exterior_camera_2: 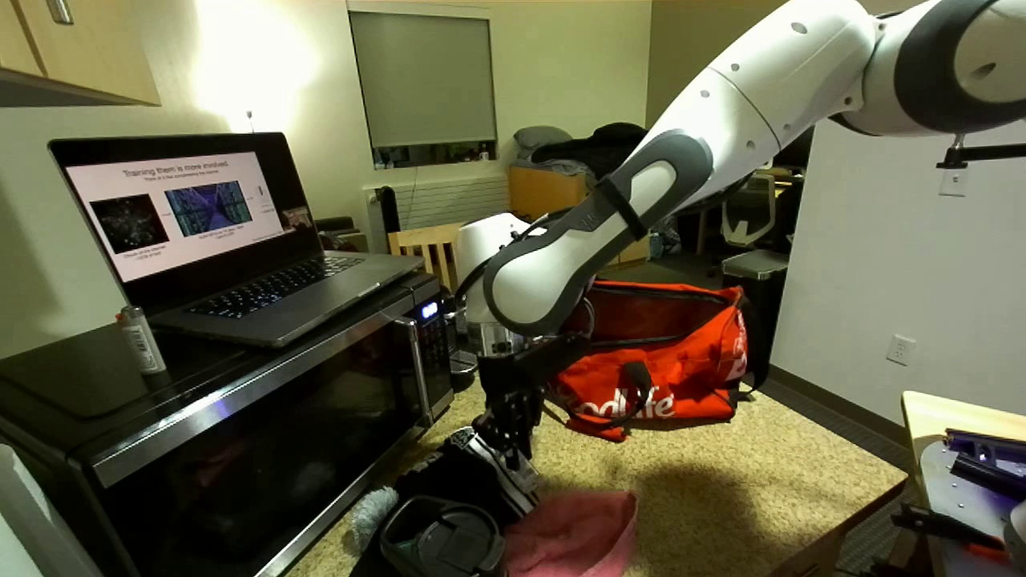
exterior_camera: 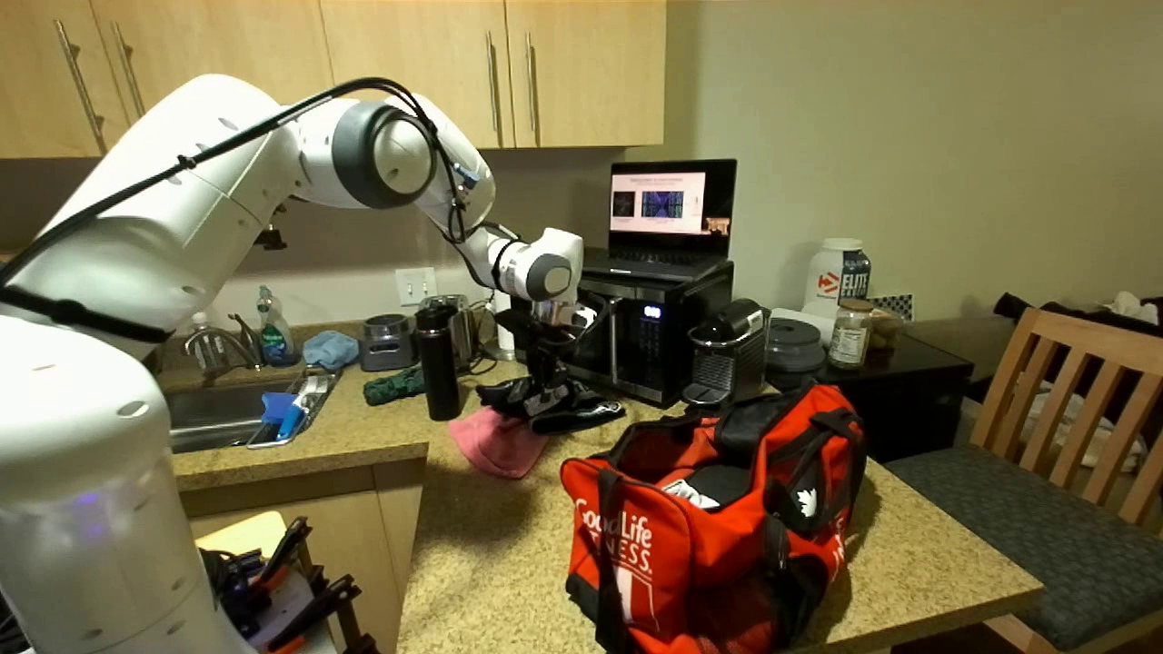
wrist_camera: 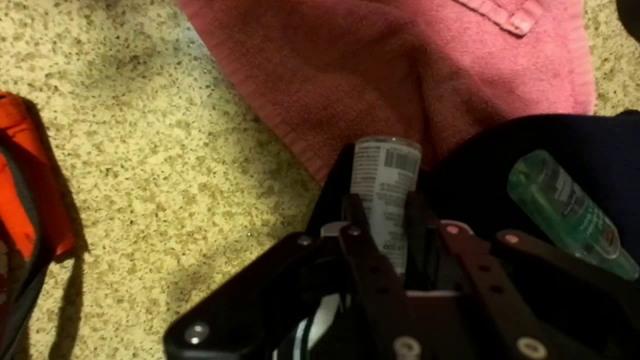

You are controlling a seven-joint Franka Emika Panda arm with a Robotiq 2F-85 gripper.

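My gripper is shut on a small clear bottle (wrist_camera: 384, 174) with a white barcode label, in the wrist view. Its fingers press on the label from both sides. Beside it, a green-tinted bottle (wrist_camera: 558, 207) lies on dark cloth. A pink cloth (wrist_camera: 360, 72) spreads out beyond the held bottle. In the first exterior view, the gripper (exterior_camera: 541, 376) points down over black clothing (exterior_camera: 578, 416), just behind the pink cloth (exterior_camera: 498, 441). Whether the held bottle is clear of the clothing is hard to tell.
An open red gym bag (exterior_camera: 665, 534) stands on the counter's front right. Close by the gripper are a tall black bottle (exterior_camera: 439, 365) on the left and a microwave (exterior_camera: 654, 338) behind, topped by a laptop (exterior_camera: 670, 213). Counter left of the bag holds the pink cloth, the black clothing and the tall black bottle.
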